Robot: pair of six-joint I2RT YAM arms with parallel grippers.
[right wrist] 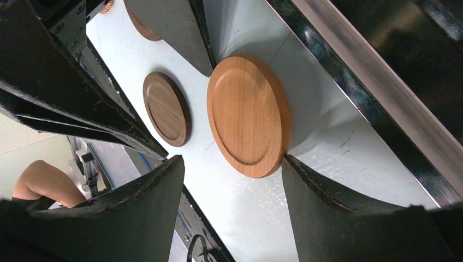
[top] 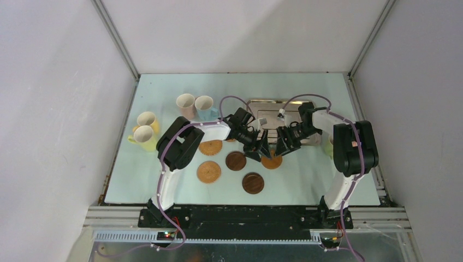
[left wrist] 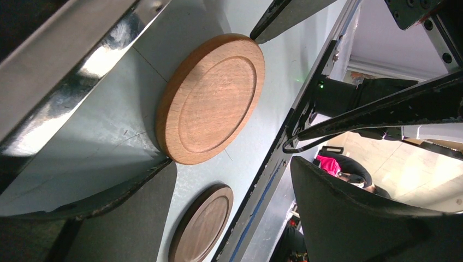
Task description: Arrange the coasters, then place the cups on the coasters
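Observation:
A light wooden coaster [top: 271, 160] lies in front of the tray, between the two grippers. My left gripper is open; one of its fingers [left wrist: 147, 210] meets the coaster's edge, the other stands clear. On the opposite side, a finger [right wrist: 338, 204] of my open right gripper touches the rim. Neither gripper has anything between its own two fingers. Whether the coaster is off the table, I cannot tell. At the back left are a pink cup [top: 185, 102] and a blue cup [top: 206, 111]; a yellow cup [top: 146, 121] and a lime cup [top: 143, 137] stand further left.
A metal tray [top: 256, 101] sits behind the grippers. Dark coasters [top: 236, 161] and light woven coasters [top: 208, 172] lie to the left and front. A greenish cup [top: 329, 147] is partly hidden by the right arm. The front right of the table is free.

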